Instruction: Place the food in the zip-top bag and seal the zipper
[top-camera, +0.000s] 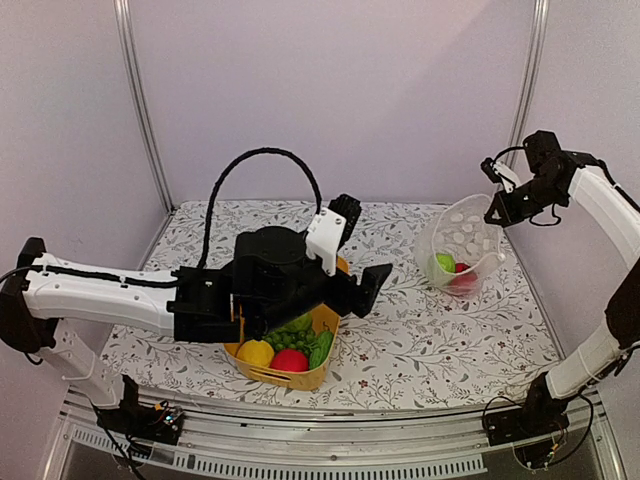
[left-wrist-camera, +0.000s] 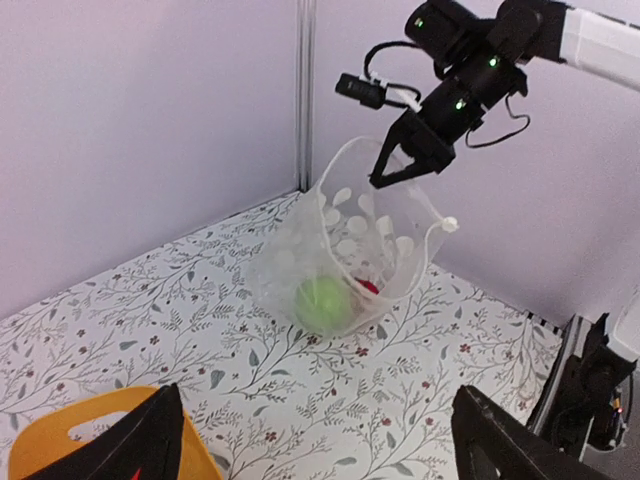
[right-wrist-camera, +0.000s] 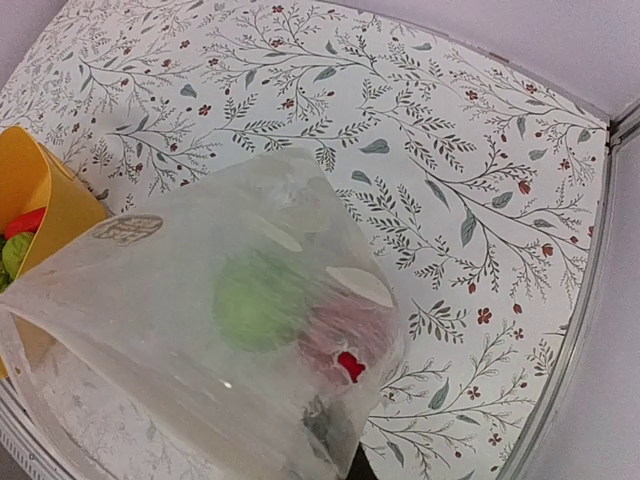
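The clear zip top bag (top-camera: 470, 225) hangs by its rim from my right gripper (top-camera: 493, 218), which is shut on it. Its mouth gapes, and its lower end is at the tabletop. Inside rest a green tomato-like food (left-wrist-camera: 322, 303) and a red one (top-camera: 465, 272), side by side. In the right wrist view the plastic (right-wrist-camera: 170, 300) covers much of the table, and both foods show through it. My left gripper stands open and empty, above the right part of the yellow basket and well left of the bag.
The yellow basket (top-camera: 262, 374) holds a yellow food (top-camera: 255, 353), a red one (top-camera: 291, 360) and several greens; my left arm hides part of it. Patterned table (top-camera: 400, 350) lies bare between basket and bag. Walls rise behind and at the sides.
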